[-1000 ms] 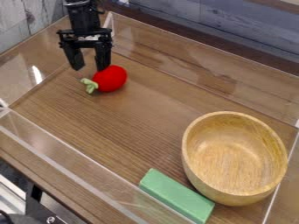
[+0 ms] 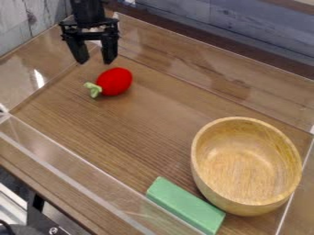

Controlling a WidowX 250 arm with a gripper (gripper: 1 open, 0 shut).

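A red vegetable with a pale green tip (image 2: 113,81), like a pepper or strawberry toy, lies on the wooden tabletop toward the upper left. Just behind it and a little left, my black gripper (image 2: 91,53) hovers at the back of the table, its fingers open and apart from the red object, with nothing seen between them.
A large yellow bowl (image 2: 243,170) occupies the lower right. A green block (image 2: 185,204) lies at the front edge, left of the bowl. The middle and left of the table are otherwise clear; a blue-grey wall (image 2: 245,27) runs along the back.
My gripper has moved back and up, away from the red object, which now sits clear of it in nearly the same spot.
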